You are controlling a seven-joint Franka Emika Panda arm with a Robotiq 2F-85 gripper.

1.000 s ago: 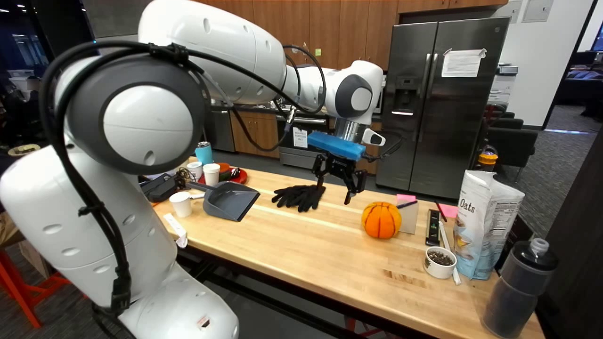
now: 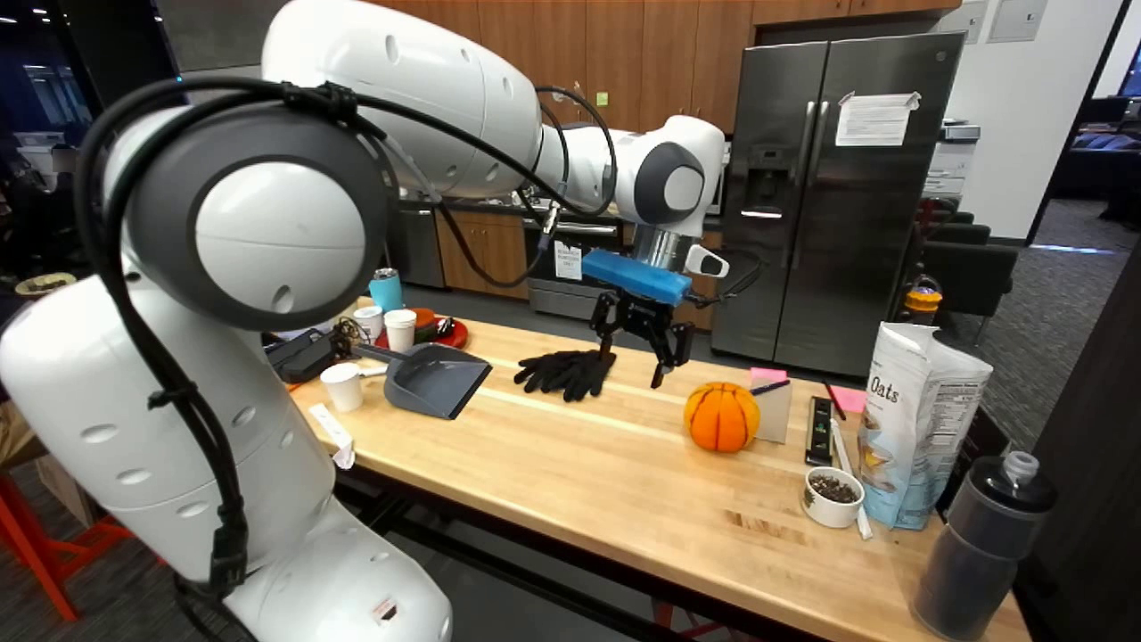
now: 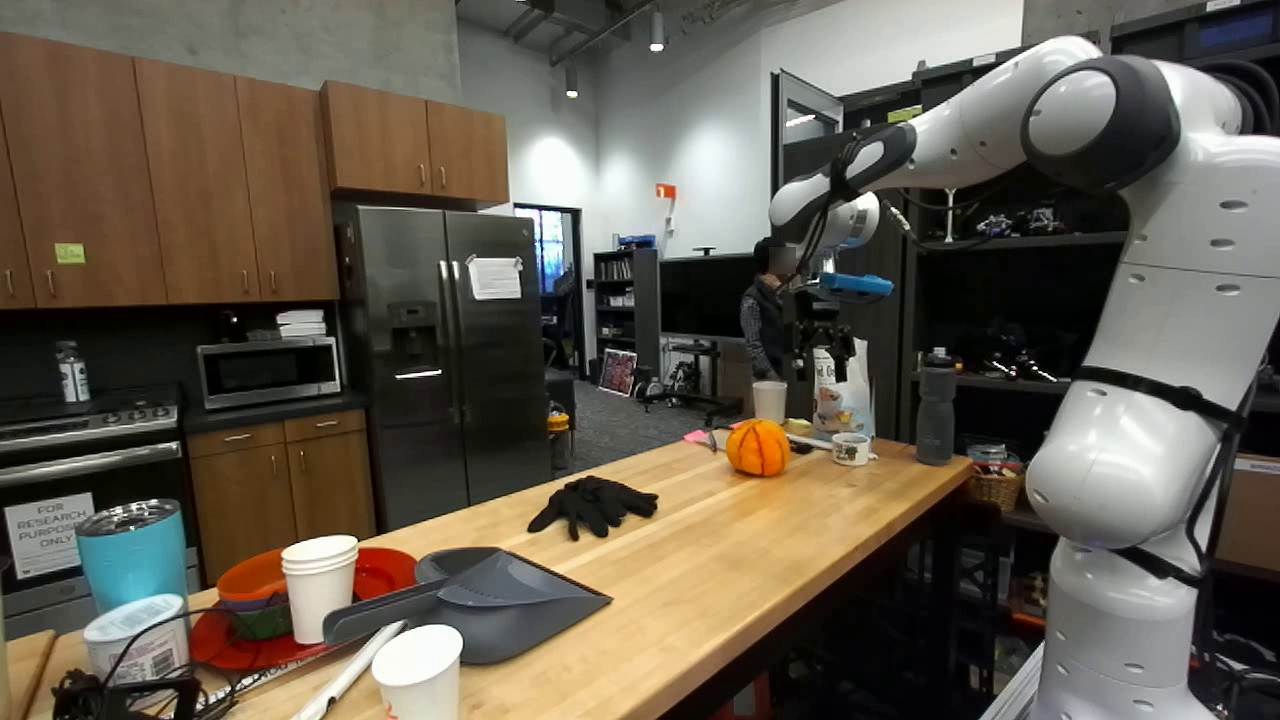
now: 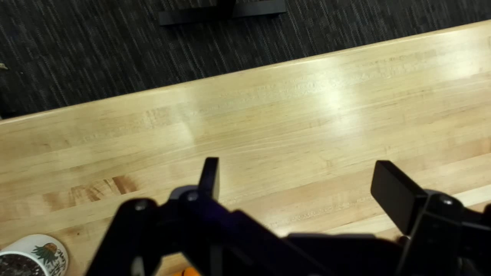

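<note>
Above the wooden table my gripper (image 2: 631, 369) hangs open, its black fingers wide apart. In the wrist view only bare wood shows between the fingertips of the gripper. An orange pumpkin-like ball (image 2: 722, 416) rests on the table, to the right of the gripper in exterior view 1; only a sliver of orange (image 4: 189, 272) shows at the bottom of the wrist view. Black gloves (image 2: 567, 373) lie flat on the wood, and a grey dustpan (image 3: 480, 600) sits further toward the cups.
A white bowl of dark bits (image 2: 832, 496), an oats bag (image 2: 909, 428) and a grey bottle (image 2: 984, 551) crowd one end. Paper cups (image 3: 420, 672), a red plate (image 3: 216, 636) and a blue tumbler (image 3: 134, 552) fill the other. The table's middle (image 2: 556, 449) is clear.
</note>
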